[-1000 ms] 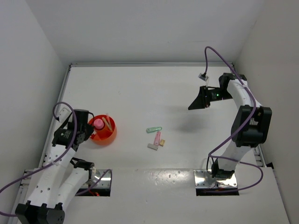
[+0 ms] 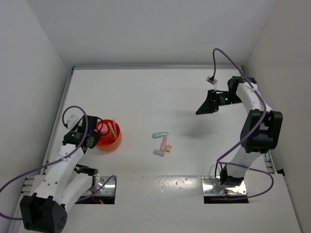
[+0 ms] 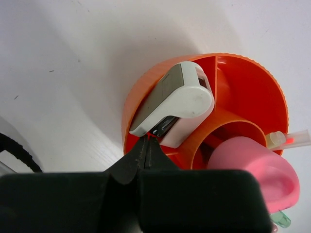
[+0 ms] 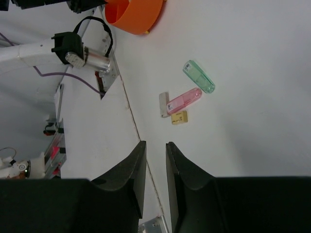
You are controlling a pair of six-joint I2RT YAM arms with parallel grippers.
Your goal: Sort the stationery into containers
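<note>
An orange divided container [image 2: 111, 142] stands on the left, with a white-grey stapler [image 3: 189, 99], a pink object [image 3: 252, 170] and thin sticks in it. My left gripper is over it, shut at the stapler's lower edge, nothing visible between its fingers. Out on the table lie a green piece [image 2: 160, 134], a pink piece [image 2: 164, 143], a grey block [image 2: 159, 152] and a yellow block [image 2: 168, 148]. My right gripper [image 2: 199, 111] hangs above the table on the right, its fingertips [image 4: 170, 148] slightly apart with nothing between them.
The white table is clear at the back. Metal rails run along its edges, and walls stand at the back and sides. Purple cables loop over both arms.
My left arm has shifted slightly right, toward the container's middle. My right arm and the loose pieces have not moved.
</note>
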